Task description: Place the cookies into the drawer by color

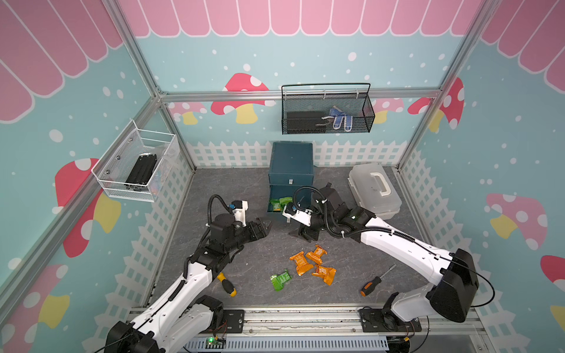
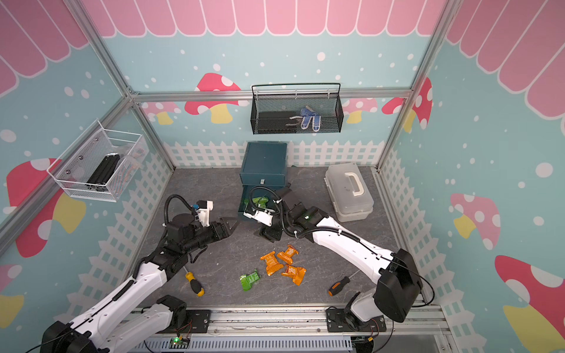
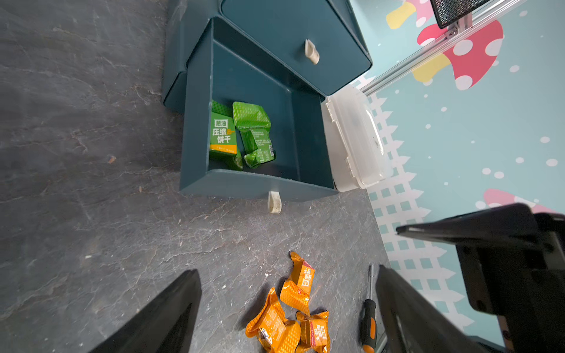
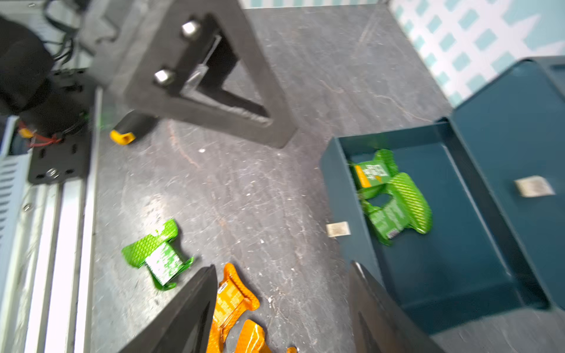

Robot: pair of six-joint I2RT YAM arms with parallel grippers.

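Note:
The lower drawer [image 3: 300, 147] of the teal cabinet [image 1: 290, 156] is pulled out, with green cookie packets [image 4: 394, 217] inside at its left side. Another green packet [image 1: 280, 279] lies on the table near the front, beside three orange packets [image 1: 300, 263]. My left gripper [image 1: 260, 230] is left of the drawer, fingers parted and empty. My right gripper [image 1: 303, 231] hangs in front of the drawer, above and behind the orange packets; in its wrist view the fingers stand apart with nothing between them.
A clear lidded box [image 1: 376, 191] sits back right of the cabinet. A yellow-handled screwdriver [image 1: 226, 284] lies front left, an orange-black screwdriver [image 1: 370, 285] front right. Wire baskets [image 1: 326, 117] hang on the back and left walls.

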